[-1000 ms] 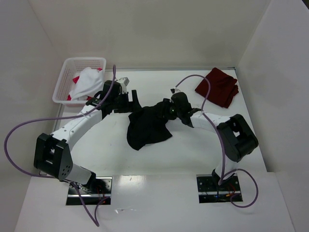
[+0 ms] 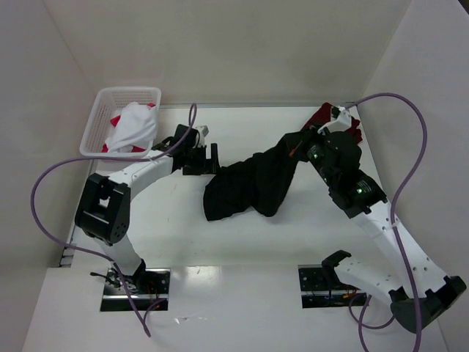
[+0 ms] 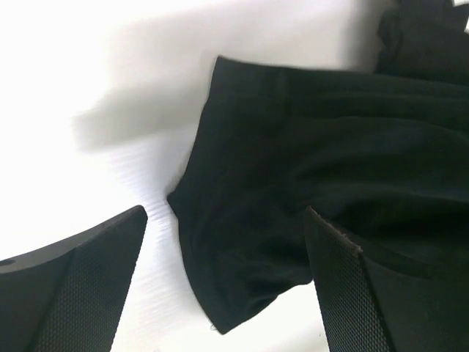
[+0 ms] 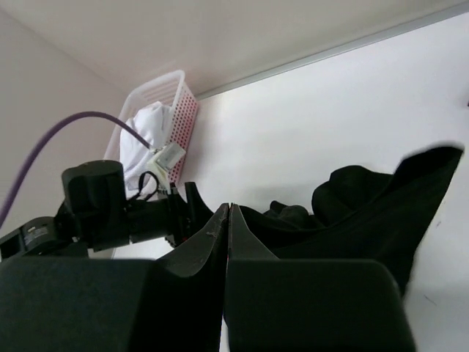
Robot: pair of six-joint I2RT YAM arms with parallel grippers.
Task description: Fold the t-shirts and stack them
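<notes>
A black t-shirt [image 2: 245, 183] stretches across the middle of the table, its left part lying loosely on the surface. Its right part is raised, hanging from my right gripper [image 2: 298, 144], which is shut on it. In the right wrist view the fingertips [image 4: 238, 235] are closed together, with black cloth [image 4: 366, 213] running out beyond them. My left gripper stands open above the shirt's left end, nothing held between its fingers. A dark red folded t-shirt [image 2: 320, 116] lies at the back right, partly hidden behind the right arm.
At the back left a white basket [image 2: 93, 123] holds white cloth [image 2: 135, 123] and some red cloth. White table [image 2: 176, 227] is bare in front of the black shirt. A wall bounds the table behind.
My right gripper has risen and swung right, pulling the black shirt out to the right and up. The left arm has shifted slightly right, its gripper still open.
</notes>
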